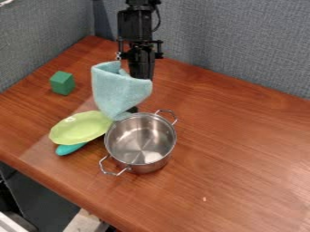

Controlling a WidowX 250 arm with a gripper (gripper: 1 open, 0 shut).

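My black gripper (136,63) hangs at the back middle, over the table, with a light teal cloth (119,89) dangling from it, so it looks shut on the cloth, though the fingertips are partly hidden. The cloth hangs just above and behind a steel pot (140,142) with two handles. A pale yellow-green plate (75,129) lies left of the pot, on top of a teal item (68,149) that shows at its lower edge.
A green cube (62,82) sits on the wooden table (242,145) at the back left. The right half of the table is clear. Grey padded walls stand behind, and the table's edge runs along the lower left.
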